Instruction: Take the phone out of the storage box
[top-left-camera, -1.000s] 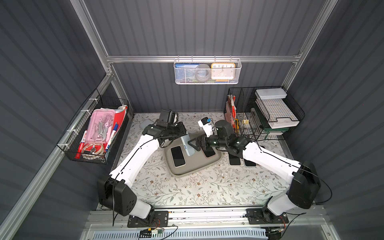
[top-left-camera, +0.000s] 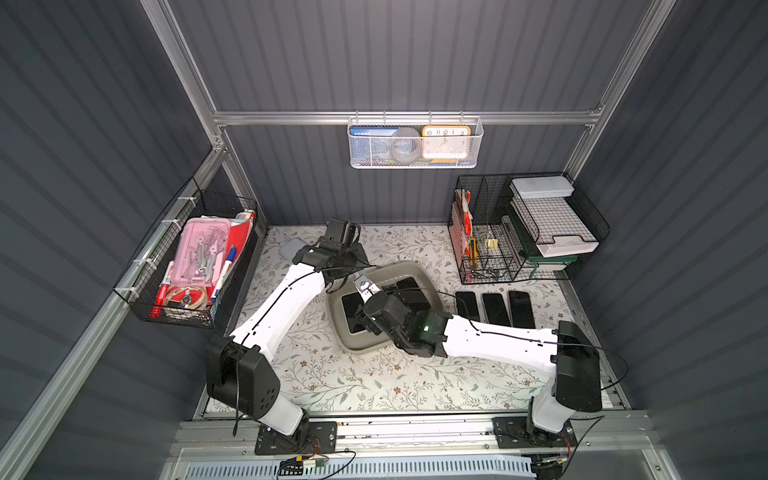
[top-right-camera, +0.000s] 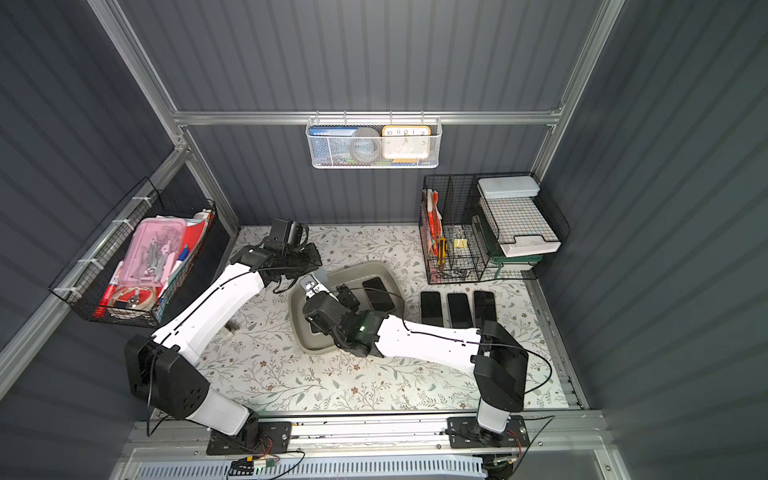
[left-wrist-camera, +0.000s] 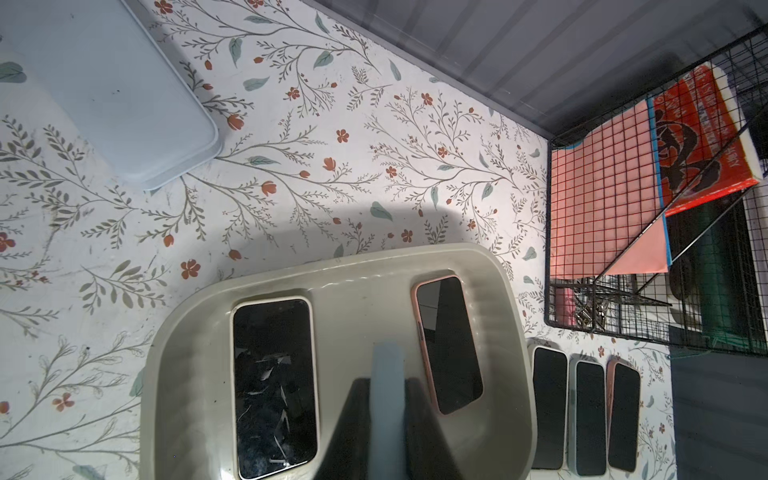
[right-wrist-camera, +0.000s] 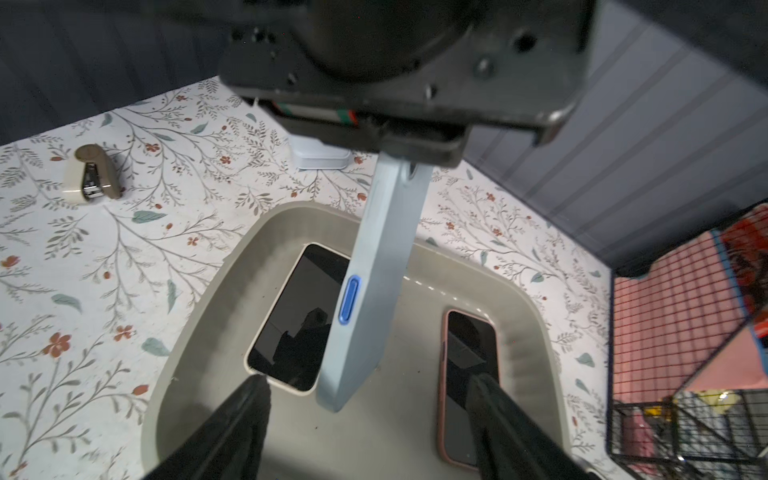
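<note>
My left gripper is shut on a pale blue phone (right-wrist-camera: 366, 296), which hangs upright over the grey-beige storage box (right-wrist-camera: 188, 352). In the box lie a phone with a pale rim (left-wrist-camera: 272, 376) and a pink-rimmed phone (left-wrist-camera: 448, 344). My right gripper is part open below the held phone, one finger on each side in the right wrist view, the phone's lower end visible between them. In both top views the right wrist hides part of the box and the held phone.
Several phones (left-wrist-camera: 590, 408) lie right of the box. A black wire basket (top-left-camera: 480, 264) stands at the back right, a pale case (left-wrist-camera: 112, 96) behind the box, and a stapler (right-wrist-camera: 92, 176) at its left. The front of the table is clear.
My right gripper has swung left and toward the front, now over the box beneath the held phone. The left arm has shifted slightly to the right.
</note>
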